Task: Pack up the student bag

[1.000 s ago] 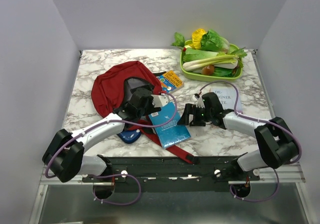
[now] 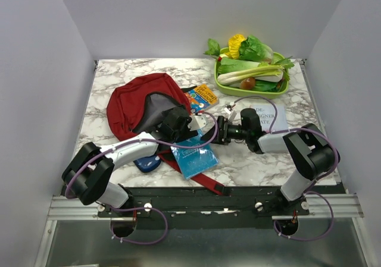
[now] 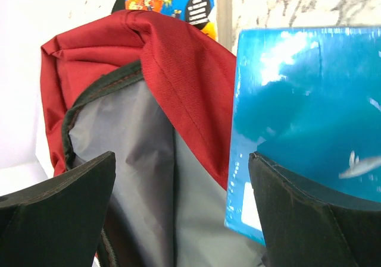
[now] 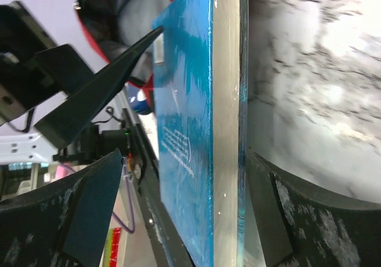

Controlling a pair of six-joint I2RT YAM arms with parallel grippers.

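Note:
A red bag with a grey lining (image 2: 144,91) lies at the left of the table. A blue book (image 2: 194,160) rests tilted over its front right edge. My left gripper is open above the grey lining, its right finger (image 3: 309,201) overlapping the book's near corner in the left wrist view. On the book's right side, my right gripper stands open with the book (image 4: 226,130) between its fingers. A gap shows on the left of the book; its right side is close to the other finger, and contact cannot be told.
A colourful book (image 2: 202,97) lies behind the bag's right side. The green vegetable basket (image 2: 217,79) stands at the back right. Under the right arm is a white book (image 2: 277,115). A dark blue case (image 2: 146,163) sits near the front left.
The blue book and the bag's front strap have shifted slightly left. My right gripper has moved left along with the book; the left gripper has moved slightly toward the front right.

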